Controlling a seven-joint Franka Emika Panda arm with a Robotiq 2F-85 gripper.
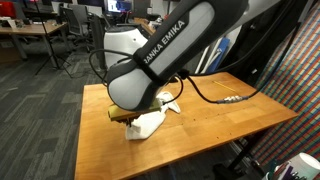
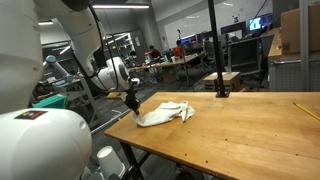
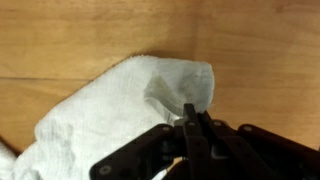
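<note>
A white cloth lies crumpled on the wooden table, filling the lower left of the wrist view. My gripper is shut on the cloth near its corner, where a small fold rises at the fingertips. The second exterior view shows the cloth spread near the table's left edge, with one end raised toward the gripper. In the first exterior view, part of the cloth shows below the arm, which hides much of the rest.
Bare wooden tabletop stretches to the right of the cloth. A dark post stands at the table's far side. A white cup-like object shows at the lower right of the first exterior view.
</note>
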